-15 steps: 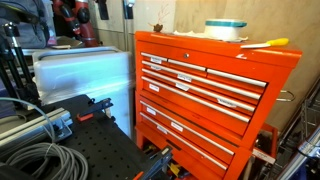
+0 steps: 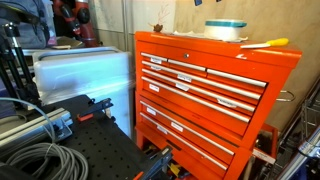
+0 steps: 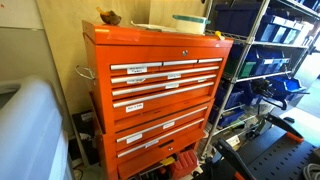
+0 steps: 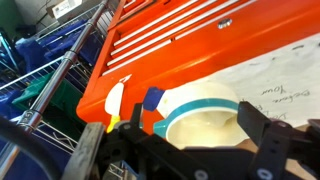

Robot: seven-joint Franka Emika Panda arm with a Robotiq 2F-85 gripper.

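Note:
In the wrist view a white bowl with a teal rim [image 4: 200, 112] lies below my gripper, in the gap between its dark fingers. The fingers are spread and nothing shows held. From the first exterior view, the bowl [image 2: 224, 30] stands on top of the red tool chest [image 2: 200, 92], with only my fingertips [image 2: 198, 2] showing above it at the upper edge. A utensil with a yellow handle [image 2: 265, 44] lies to the right of the bowl; its white end [image 4: 115, 103] appears in the wrist view. The bowl [image 3: 190, 22] also shows in the second exterior view.
Handwritten white sheet [image 4: 282, 85] lies beside the bowl. A brown object [image 3: 110, 17] sits at the chest top's far left corner. Wire shelves with blue bins [image 3: 262, 58] stand right of the chest. A black perforated table [image 2: 100, 145] occupies the foreground.
My gripper has swept right, from left of the chest to above the bowl, and now sits higher in the first exterior view. The bowl and the utensil have stayed put.

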